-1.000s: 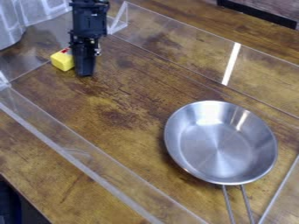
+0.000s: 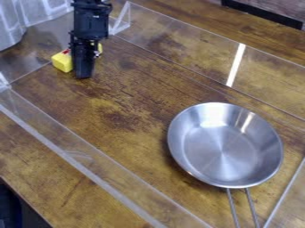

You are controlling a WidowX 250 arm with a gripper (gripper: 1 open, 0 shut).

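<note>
My black gripper [image 2: 84, 64] reaches down from the top at the back left of the wooden surface, low over it and shut, with nothing visible between its fingers. A small yellow block [image 2: 63, 60] sits right beside it on the left, partly hidden behind the gripper; whether they touch I cannot tell. A steel frying pan [image 2: 224, 141] rests at the front right, its handle pointing toward the bottom edge.
Clear plastic borders [image 2: 89, 174] frame the wooden work area [image 2: 131, 116]. A pale translucent object [image 2: 14, 20] stands in the top left corner. The middle of the surface is free.
</note>
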